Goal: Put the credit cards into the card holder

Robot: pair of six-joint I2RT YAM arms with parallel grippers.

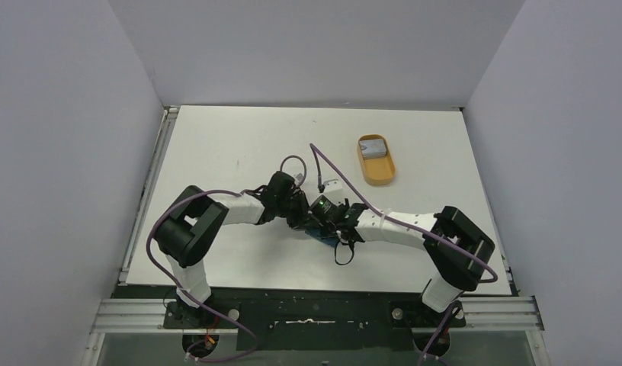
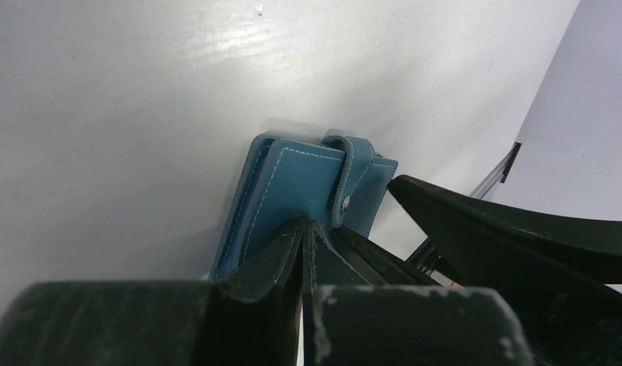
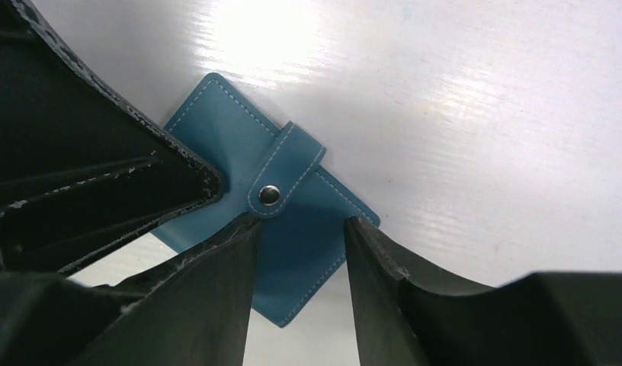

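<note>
A blue leather card holder (image 3: pixel 308 252) with a snap strap (image 3: pixel 285 160) lies on the white table under both grippers, mostly hidden from above (image 1: pixel 319 236). My left gripper is shut, its tips at the holder's face beside the strap in the left wrist view. My right gripper is part open over the holder, its fingertips either side of the flap's lower area, nothing seen held between them. A dark finger of the other gripper reaches onto the holder from the upper left in the right wrist view. No card is clearly visible at the holder.
An orange tray (image 1: pixel 379 171) with grey card-like items (image 1: pixel 373 149) in its back part stands at the back right. The back and left of the table (image 1: pixel 232 137) are otherwise clear.
</note>
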